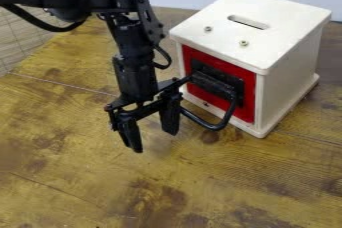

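Note:
My black gripper (150, 132) hangs over the wooden table just left of and in front of a white box (289, 77). Its two fingers point down and stand apart, with nothing visible between them. The box has a slot in its flat top and a red front panel (246, 111) carrying a black fixture with a curved black handle (214, 124) that loops out and down toward my gripper.
The table (94, 187) is bare in the foreground and to the left. A pale wall rises behind the box, and a light tiled surface shows beyond the table's left edge.

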